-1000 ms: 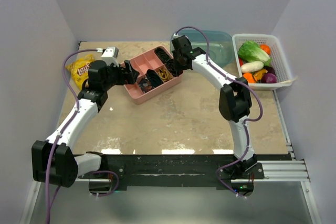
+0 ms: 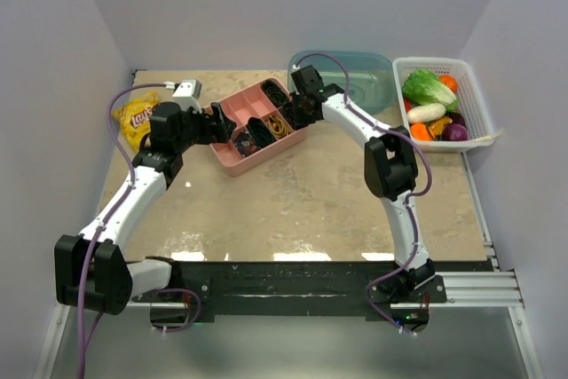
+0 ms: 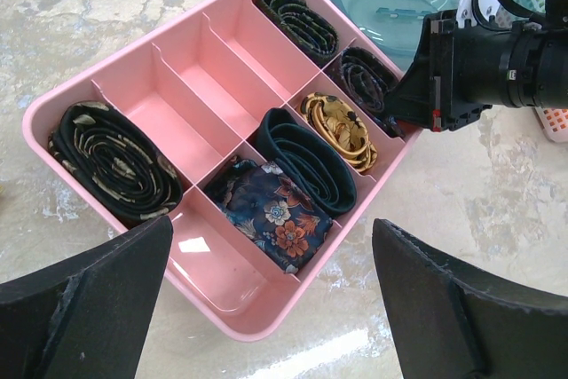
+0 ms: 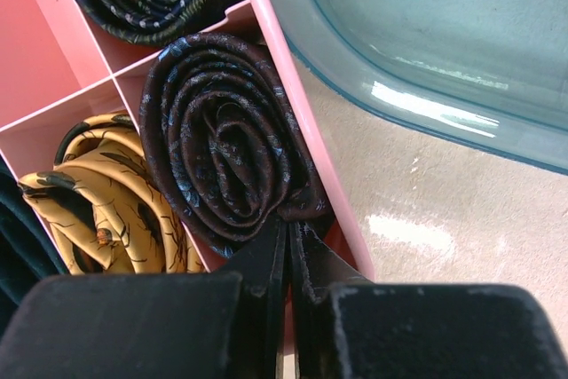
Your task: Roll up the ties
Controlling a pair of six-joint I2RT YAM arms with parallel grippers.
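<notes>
A pink divided box [image 2: 237,161] holds rolled and folded ties: dark green [image 3: 297,15], dark brown-blue [image 4: 217,139], yellow [image 4: 111,206], teal [image 3: 306,161], floral navy [image 3: 266,210] and a black patterned one [image 3: 115,161]. My right gripper is shut at the lower edge of the brown-blue roll, inside its compartment by the box wall; whether cloth is between the fingertips is hidden. My left gripper [image 2: 219,126] stands open above the box's left part, its fingers wide apart in the left wrist view.
A clear teal container [image 2: 364,77] sits behind the box. A white basket of vegetables [image 2: 475,108] is at the back right, a yellow bag [image 2: 133,117] at the left. The front of the table is bare.
My right gripper and arm have shifted slightly lower toward the front of the box over the last second. The left arm has stayed put.
</notes>
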